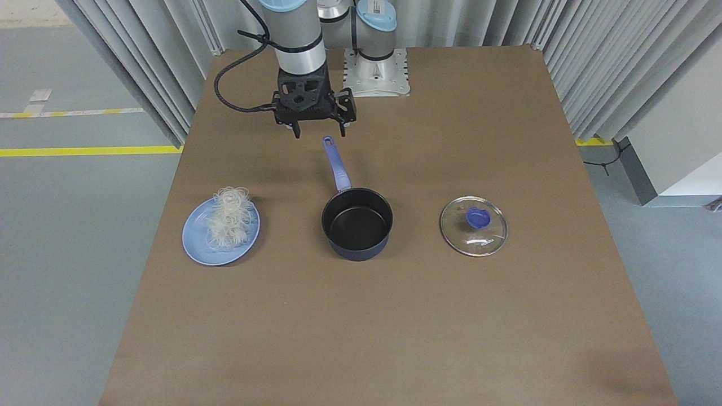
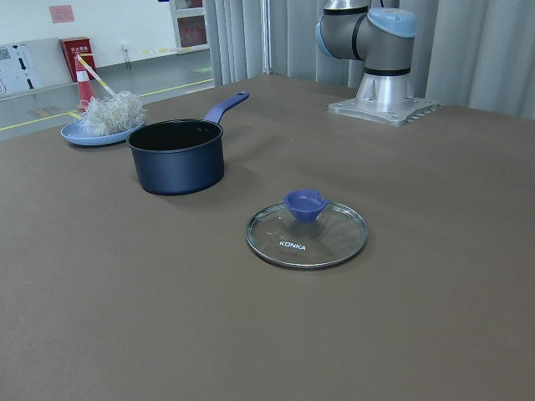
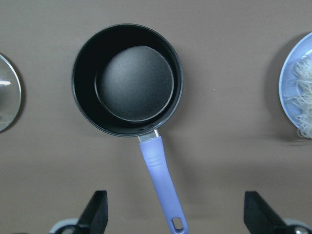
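Note:
A dark saucepan (image 1: pixel 356 223) with a blue handle (image 1: pixel 335 162) stands mid-table. To its left in the front view lies a blue plate (image 1: pixel 199 247) bearing white noodle-like strands (image 1: pixel 230 216). To its right lies a glass lid (image 1: pixel 474 237) with a blue knob (image 1: pixel 478 217). My gripper (image 1: pixel 319 131) hangs above and behind the handle's end, open and empty. In the wrist view its fingers (image 3: pixel 97 209) are wide apart, with the handle (image 3: pixel 161 180) between and below them.
The brown table (image 1: pixel 406 318) is clear in front of the three items. The arm's base (image 1: pixel 375 81) stands at the back edge, with curtains behind it.

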